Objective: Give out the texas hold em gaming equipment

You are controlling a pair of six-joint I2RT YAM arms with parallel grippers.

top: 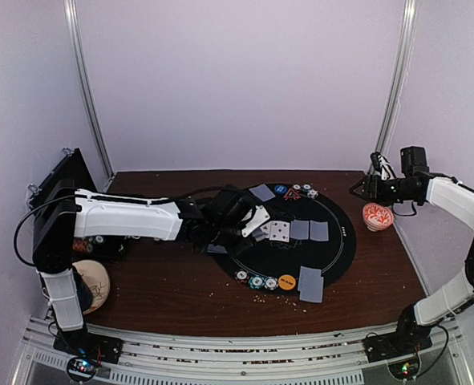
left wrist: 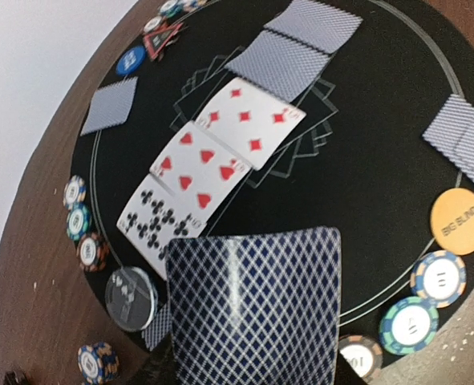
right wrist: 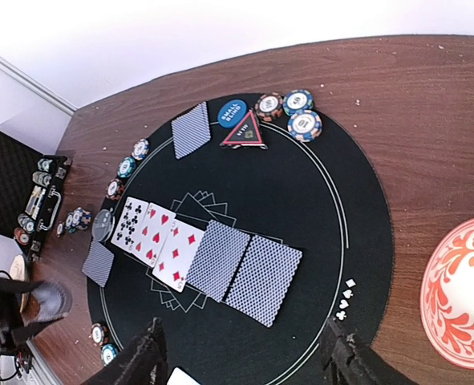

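My left gripper [top: 245,237] is over the left part of the black mat [top: 337,241], shut on a blue-backed card [left wrist: 253,305], seen large in the left wrist view. Three face-up cards [right wrist: 166,243], clubs, hearts and diamonds, lie in a row with two face-down cards [right wrist: 264,277]. Other face-down cards [top: 311,284] lie at the mat's edges, beside chips [left wrist: 409,324], the big blind [left wrist: 459,220] and small blind [right wrist: 232,113] markers. My right gripper [top: 364,186] is open above the right side of the table, its fingers framing the bottom of its wrist view.
An open black case [right wrist: 8,183] with chips stands at the left. A round wooden object [top: 95,285] is at the front left, a red-patterned bowl [top: 378,216] at the right. The front of the wooden table is largely clear.
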